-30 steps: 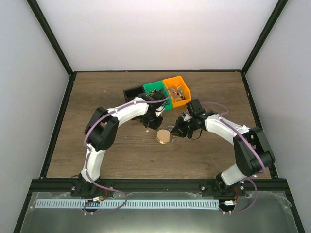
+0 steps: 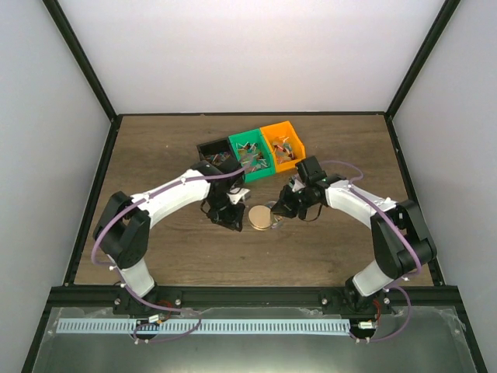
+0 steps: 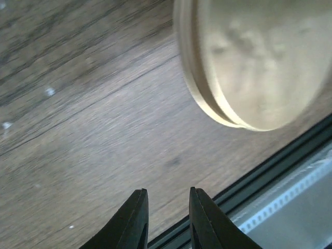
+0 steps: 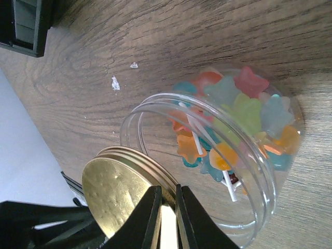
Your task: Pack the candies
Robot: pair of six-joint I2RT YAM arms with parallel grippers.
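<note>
A clear jar (image 4: 259, 171) with colourful candies (image 4: 244, 104) lies with its open mouth towards my right gripper. That gripper is shut at the near edge of the mouth; whether the thin jar rim or lid edge is between its fingers cannot be made out. A round gold lid (image 4: 114, 192) rests against the fingers, beside the mouth. In the top view the lid (image 2: 259, 217) sits between both hands, left of the jar. My left gripper is part open with nothing between its fingers; the blurred lid (image 3: 264, 72) is above and right of them.
Black, green (image 2: 254, 155) and orange (image 2: 283, 144) bins stand together behind the arms, with wrapped pieces inside. Small white scraps (image 4: 115, 83) dot the wooden table. The table front (image 2: 256, 260) is clear. The two hands are close together.
The left arm swung left. The lid's tilt shifted slightly. My right arm stays almost still.
</note>
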